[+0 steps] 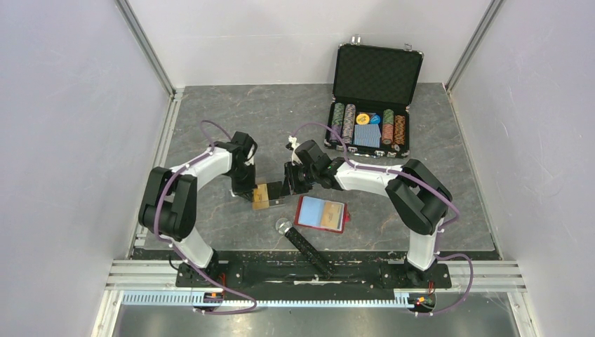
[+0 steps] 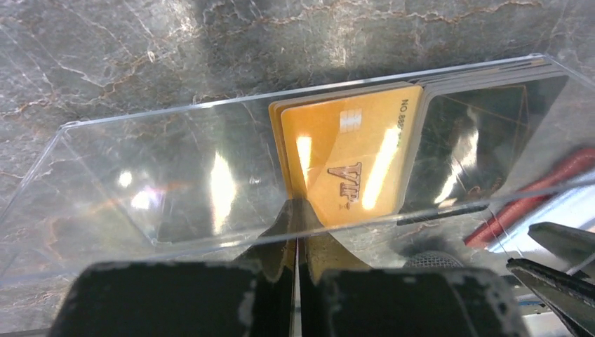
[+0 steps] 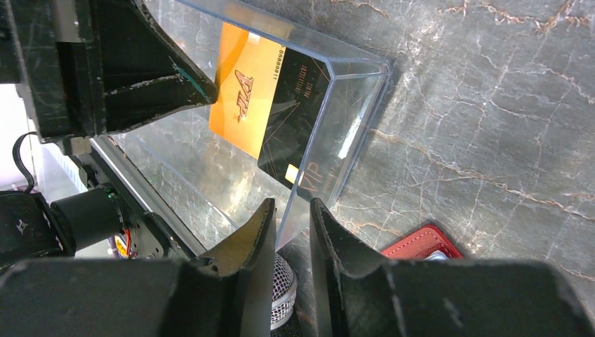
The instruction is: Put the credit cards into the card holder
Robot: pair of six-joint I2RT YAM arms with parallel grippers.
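Observation:
Gold cards (image 2: 358,154) and black cards (image 2: 477,140) lie side by side in a long clear box (image 2: 210,175), the gold ones left of the black. My left gripper is shut with nothing between its fingers, its tips at the left edge of the gold cards. At the box's right end, my right gripper is shut on the clear wall. The red-edged card holder (image 1: 321,213) lies open on the table to the box's lower right in the top view, with a blue and a gold rectangle showing.
A microphone (image 1: 305,246) lies in front, left of the card holder. At the back right stands an open black case (image 1: 379,74) with poker chips and playing cards. The table's back left and right side are otherwise free.

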